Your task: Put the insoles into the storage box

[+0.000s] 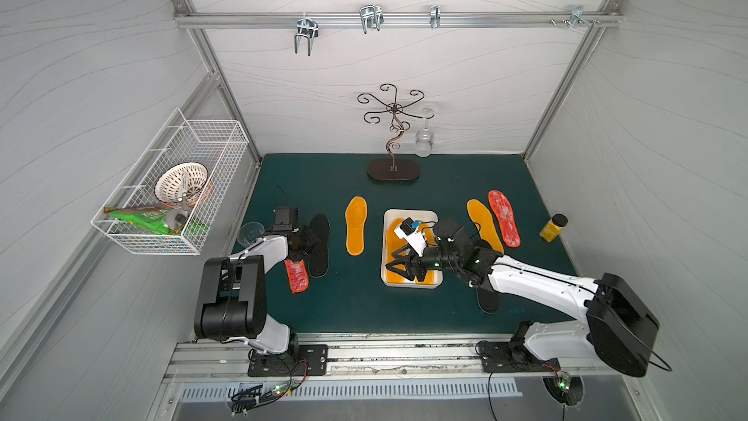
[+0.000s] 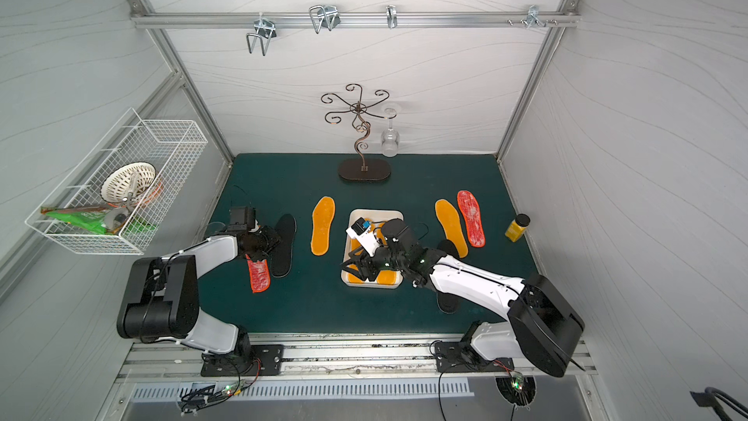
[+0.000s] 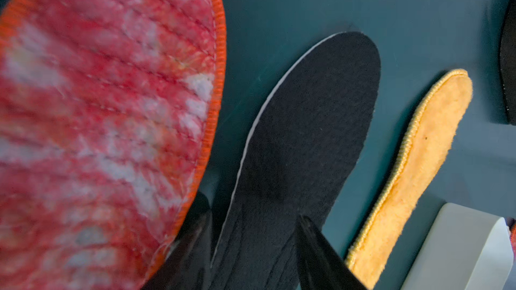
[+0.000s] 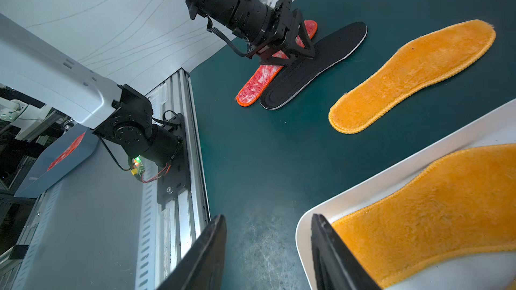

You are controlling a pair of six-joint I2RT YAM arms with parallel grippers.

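A white storage box (image 1: 385, 273) in the middle holds orange insoles (image 4: 419, 209). My right gripper is open over its near-left rim, nothing between its fingers. My left gripper is open low at the left, over the red insole (image 3: 102, 118) and black insole (image 3: 306, 129), beside their adjoining edges. An orange insole (image 1: 355, 226) lies left of the box. To the right lie another orange insole (image 1: 483, 218), a red insole (image 1: 504, 218) and a black insole (image 1: 488, 300), partly hidden by the right arm.
A metal stand (image 1: 393, 171) with a glass (image 1: 424, 140) stands at the back. A yellow bottle (image 1: 552, 227) is at the right, a clear glass (image 1: 249, 232) at the far left. A wire basket (image 1: 171, 243) hangs on the left wall.
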